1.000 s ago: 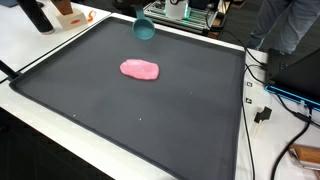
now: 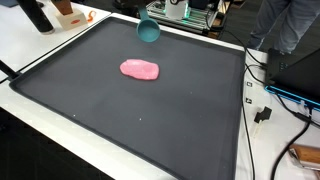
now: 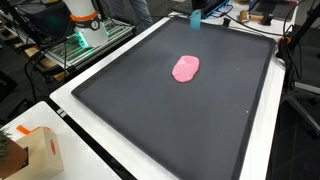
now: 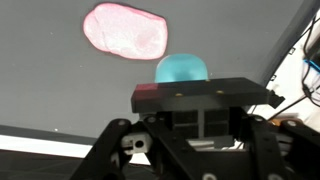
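In the wrist view my gripper is shut on a rounded teal cup-like thing (image 4: 181, 68), which sticks out past the dark fingers. Exterior view 1 has that teal thing (image 2: 148, 31) near the top edge, above the back of the dark board; most of the gripper is out of frame there. Exterior view 2 shows the teal thing (image 3: 196, 19) at the board's far edge, below a dark part of the arm. A flat pink oval (image 2: 139, 69) lies on the board, apart from the teal thing. How the fingers grip it is partly hidden.
The dark grey board (image 2: 150, 110) is bare apart from the pink oval, with wide free room toward its front. White table shows around its edges. Cables and a dark device (image 2: 295, 80) stand at the right in exterior view 1.
The teal thing has shifted very slightly to the right in exterior view 1, still held. The pink oval has not moved.
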